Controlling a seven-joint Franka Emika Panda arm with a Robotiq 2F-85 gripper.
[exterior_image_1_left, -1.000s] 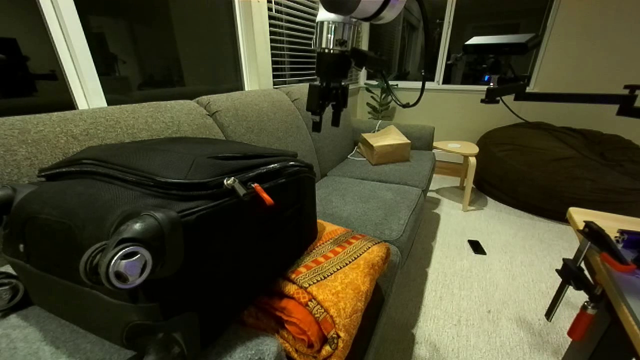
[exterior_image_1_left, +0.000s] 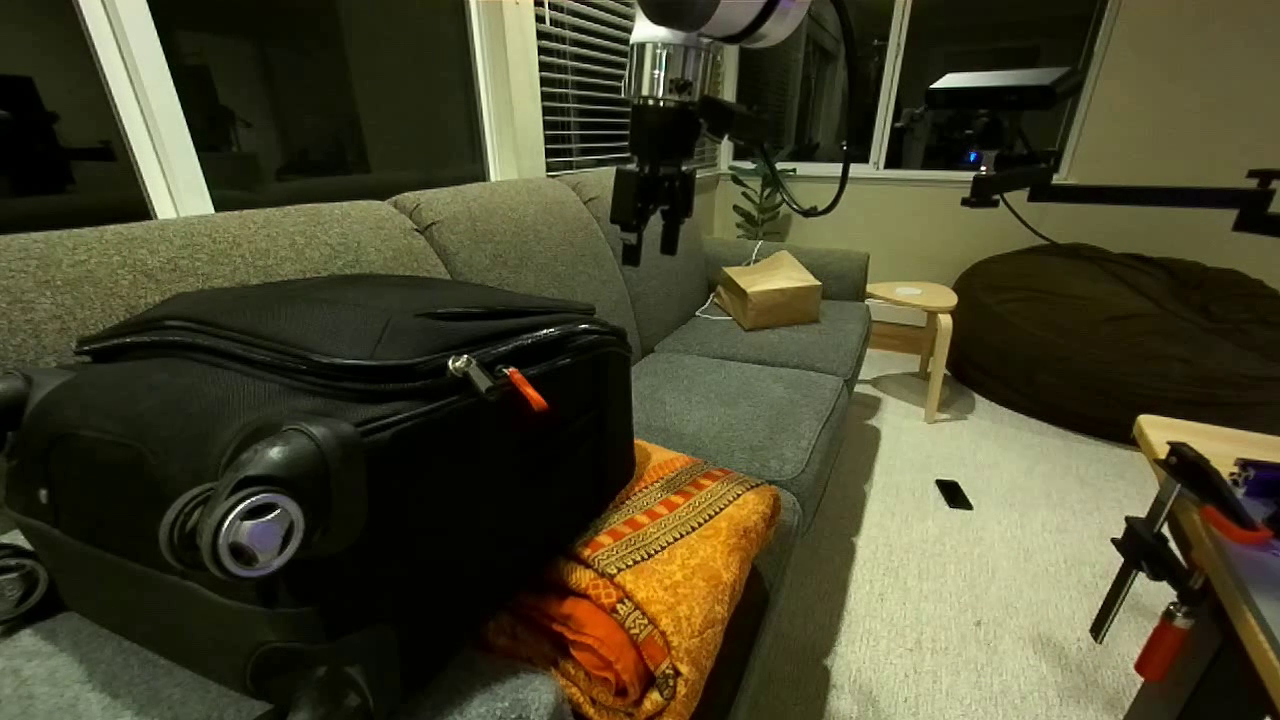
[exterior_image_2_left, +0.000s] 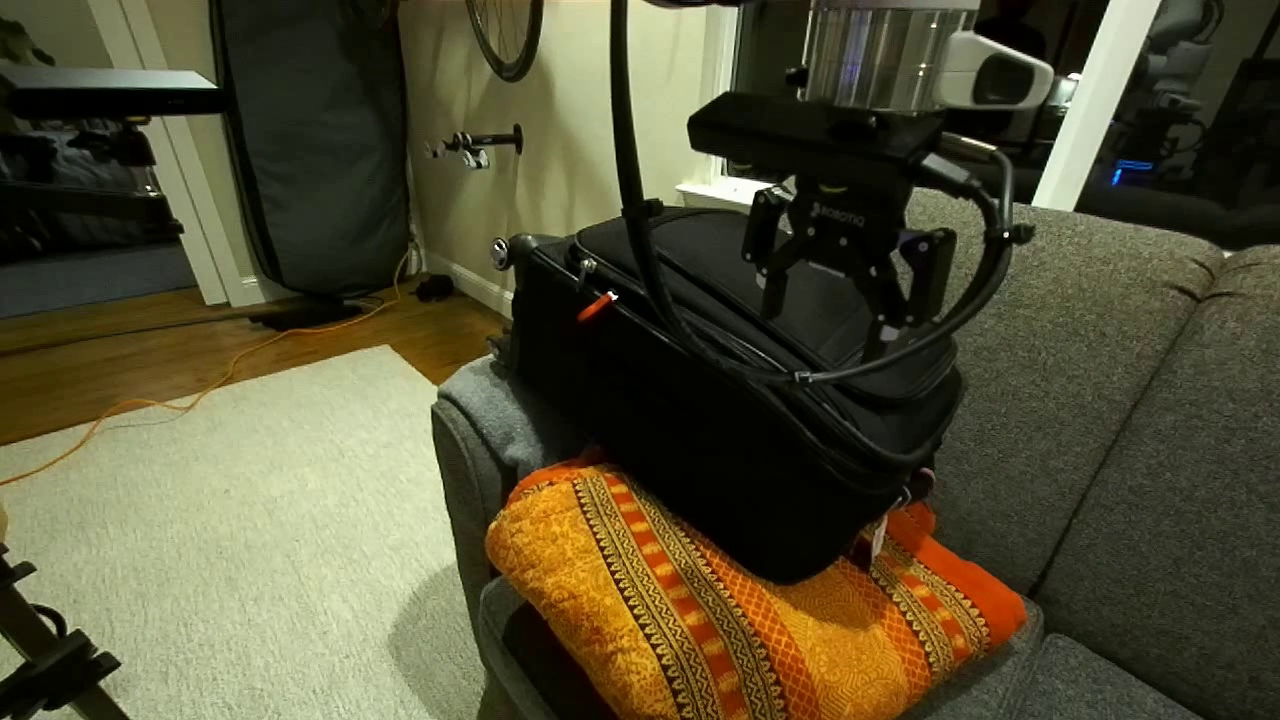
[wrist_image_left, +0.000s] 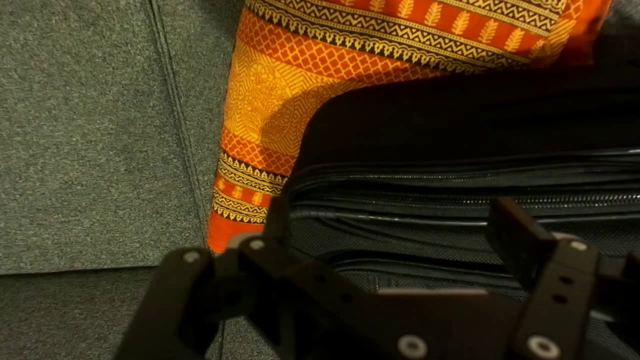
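Note:
A black suitcase (exterior_image_1_left: 504, 456) lies on the grey couch, partly on top of a folded orange patterned blanket (exterior_image_1_left: 684, 540). My gripper (exterior_image_1_left: 649, 246) hangs in the air, fingers pointing down, clear of everything. In the second exterior view the gripper (exterior_image_2_left: 828, 324) shows in front of the suitcase (exterior_image_2_left: 708, 432), its fingers spread apart. From the wrist, the open gripper has the zipped edge of the suitcase (wrist_image_left: 420, 132) beneath it, with nothing held between the fingers. The blanket (wrist_image_left: 264, 114) sticks out past the suitcase's end.
A brown paper bag (exterior_image_1_left: 770, 292) sits on the couch's far seat. The middle seat cushion (exterior_image_1_left: 738, 408) is bare. A round stool (exterior_image_1_left: 914, 294) and a beanbag (exterior_image_1_left: 1128, 336) stand beyond. One phone-like black object (exterior_image_1_left: 954, 493) lies on the carpet.
My gripper has shifted very slightly in the first exterior view. The suitcase, blanket and couch look the same.

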